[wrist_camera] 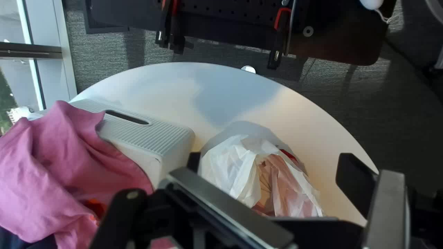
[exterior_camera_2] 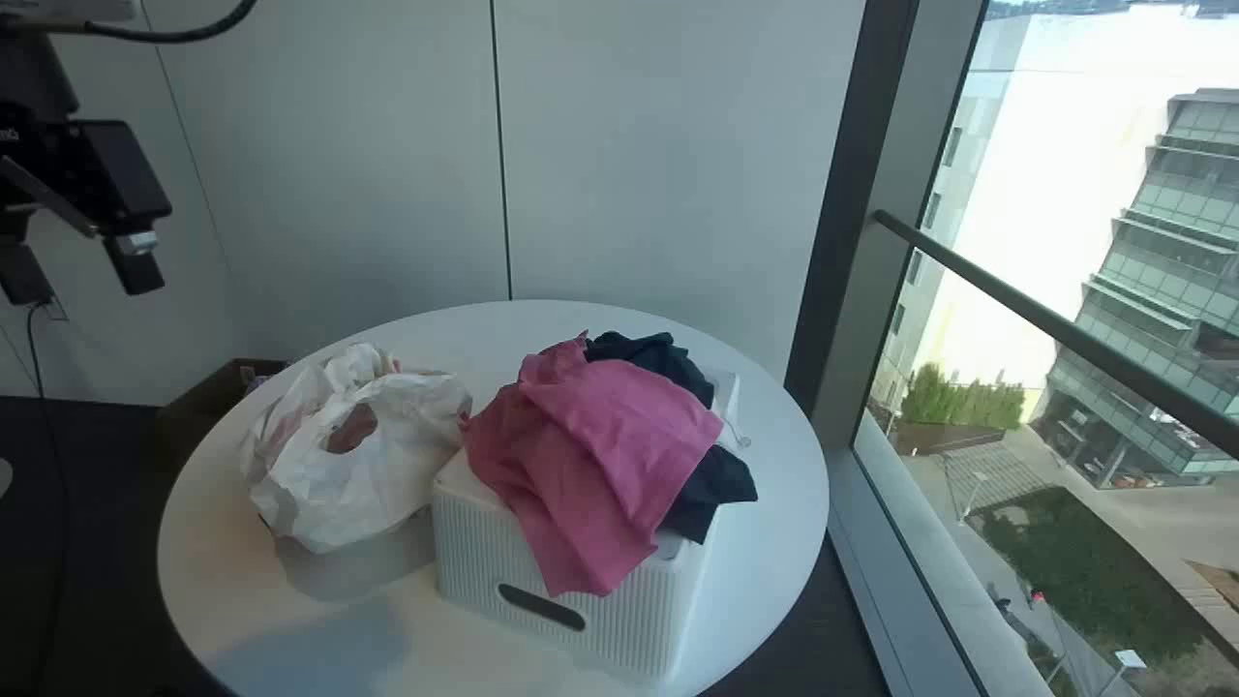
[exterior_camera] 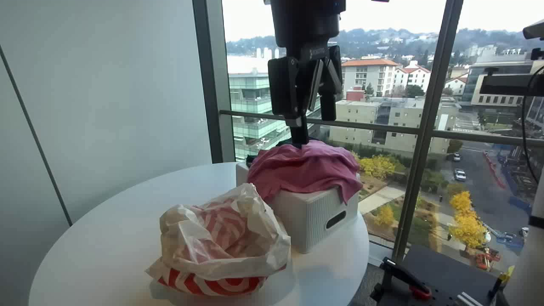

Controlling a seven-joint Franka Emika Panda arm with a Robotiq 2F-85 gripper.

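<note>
My gripper point(exterior_camera: 314, 122) hangs open in the air, nothing between its fingers. In exterior view 2 the gripper point(exterior_camera_2: 81, 279) is at the upper left, well above and apart from the table items. A pink cloth point(exterior_camera_2: 604, 436) is draped over a white ribbed bin point(exterior_camera_2: 482, 552), hanging down over its handle side. Dark navy cloth point(exterior_camera_2: 709, 482) shows beneath and behind the pink one. Beside the bin sits a white plastic bag with red print point(exterior_camera: 214, 255), its mouth open upward. From the wrist, the bag point(wrist_camera: 232, 166) appears between the spread fingers, farther down.
All of it rests on a round white table point(exterior_camera: 102, 255) close to a window point(exterior_camera_2: 1080, 348). Bare tabletop lies in front of the bin and around the bag. A dark bench with clamps point(wrist_camera: 232, 25) stands beyond the table edge.
</note>
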